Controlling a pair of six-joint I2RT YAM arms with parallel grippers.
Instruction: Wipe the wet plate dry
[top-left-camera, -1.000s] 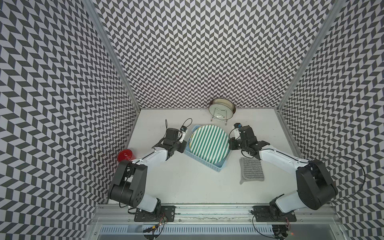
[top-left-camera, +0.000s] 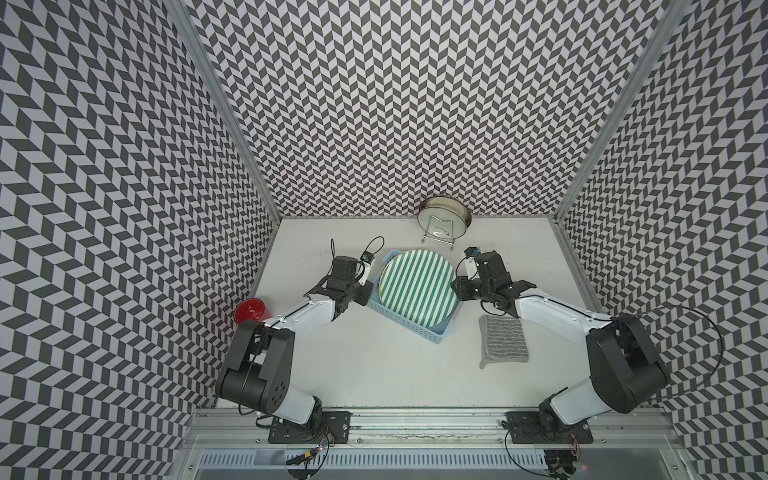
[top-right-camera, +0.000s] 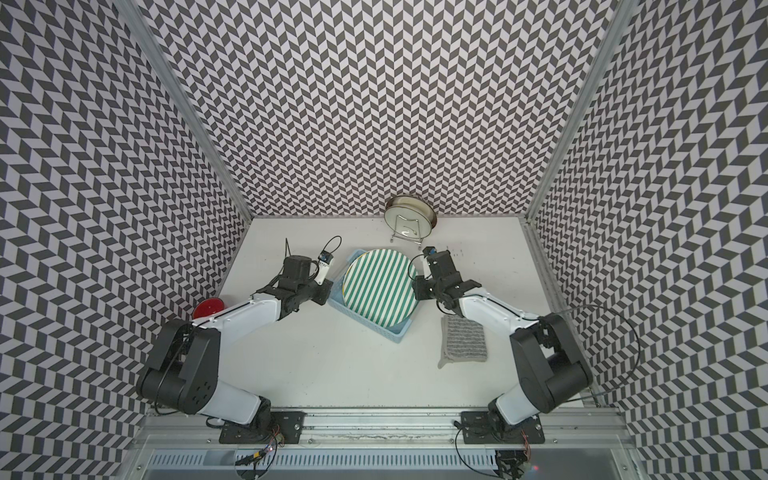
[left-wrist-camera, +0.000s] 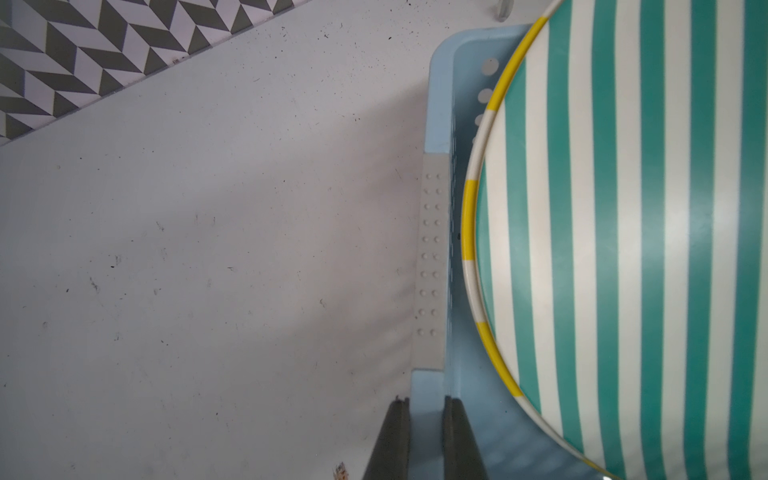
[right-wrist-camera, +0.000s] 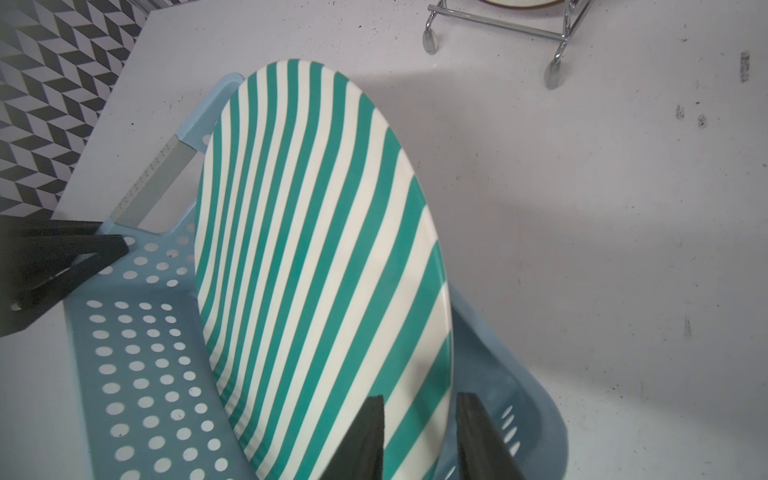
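Observation:
A round plate with green and white stripes (top-left-camera: 420, 288) rests at a slant in the light blue perforated basket (right-wrist-camera: 144, 352). In the left wrist view its yellow and white rim (left-wrist-camera: 469, 216) stands above the basket's side. My left gripper is shut on the basket's rim, just below the grey handle strip (left-wrist-camera: 432, 264). In the right wrist view my right gripper is part open, its fingers on either side of the plate's near-right edge, which runs between them. Whether the pads touch the plate cannot be made out. A grey cloth (top-left-camera: 504, 340) lies folded flat near the right arm.
Behind the basket a wire rack (top-left-camera: 438, 230) holds an upright plate (top-left-camera: 445, 214). A red bowl (top-left-camera: 249, 310) sits at the left table edge beside the left arm. The table's front middle is bare.
My right arm has shifted, its elbow moving inward and the gripper slightly left toward the plate's edge. The left arm, plate, and cloth stay where they were.

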